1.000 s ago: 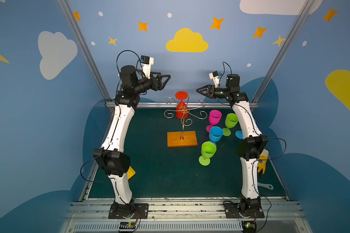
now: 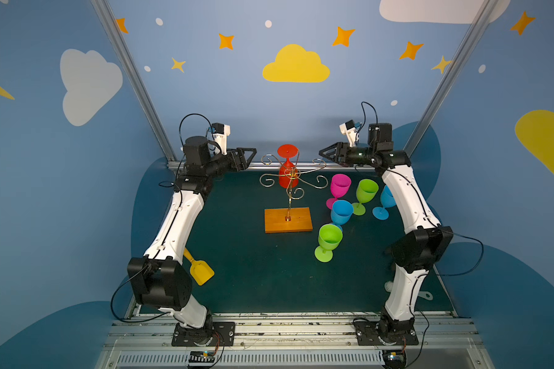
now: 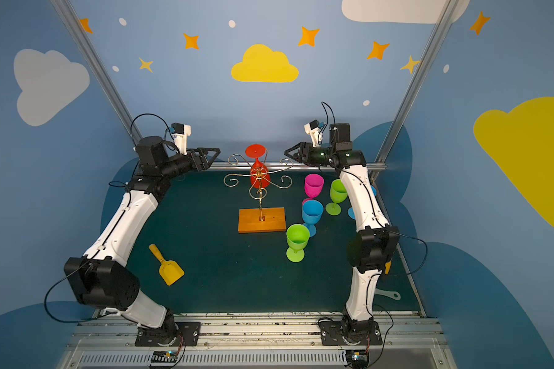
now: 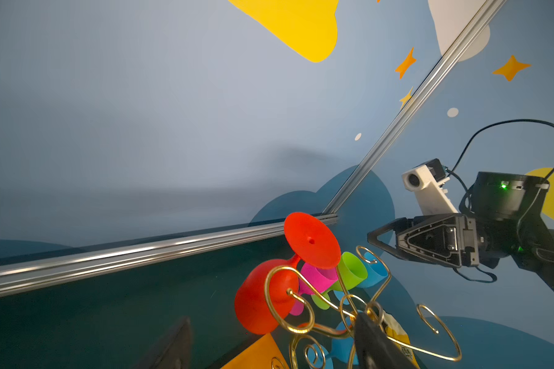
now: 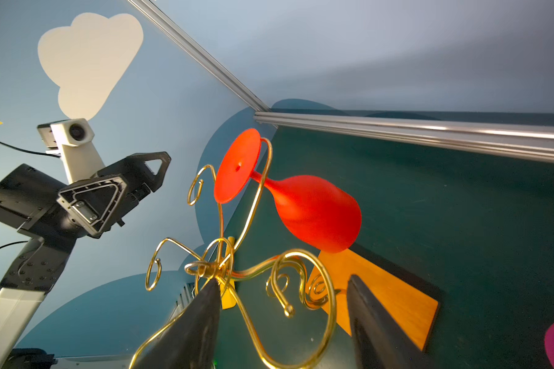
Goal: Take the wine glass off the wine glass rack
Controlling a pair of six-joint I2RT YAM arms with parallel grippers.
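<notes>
A red wine glass [image 2: 288, 179] hangs upside down at the back of the gold scrolled-wire rack [image 2: 288, 209] on its wooden base [image 3: 251, 220]; its round foot [image 4: 311, 240] is uppermost. My left gripper [image 2: 247, 156] stands open to the upper left of the glass, with nothing between its fingers. My right gripper [image 2: 326, 152] is to the upper right of it, apart from the glass and rack, also empty and apparently part open. In the right wrist view, rack wire lies beyond the blurred fingers.
Several pink, green and blue goblets [image 3: 295, 240] stand on the table right of the rack. A yellow scoop [image 3: 169, 270] lies at front left, a grey utensil [image 3: 387, 294] at front right. The table left of the rack is clear.
My left gripper has come down and slightly left, toward the height of the glass's foot. My right gripper has shifted right and toward the front. The glass has not moved.
</notes>
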